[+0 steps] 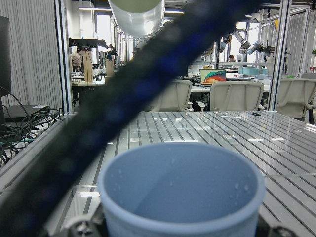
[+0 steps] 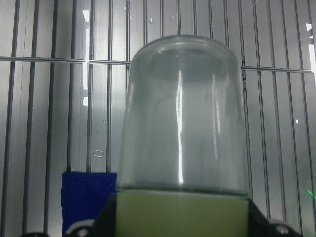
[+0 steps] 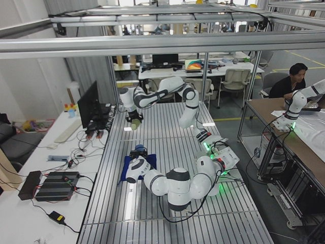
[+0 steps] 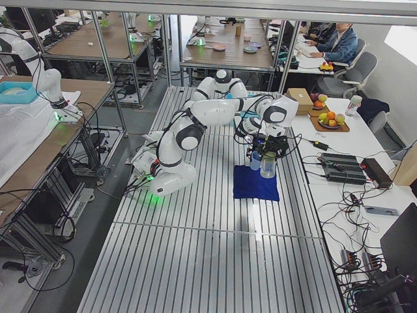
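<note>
A blue cup (image 1: 180,192) fills the lower left wrist view, held in my left gripper (image 3: 138,154) over a dark blue cloth (image 4: 255,186) on the slatted metal table (image 4: 195,261). A clear cylindrical container with a green band (image 2: 182,123) hangs in my right gripper (image 3: 134,118), above the table. In the right wrist view the container spans the middle and hides most of the fingers. In the camera right view it overlaps the cup and cloth.
A side desk with a monitor (image 3: 89,107), cables and power boxes (image 3: 56,185) runs along one edge. Metal frame posts surround the table. The slatted surface around the cloth is mostly clear.
</note>
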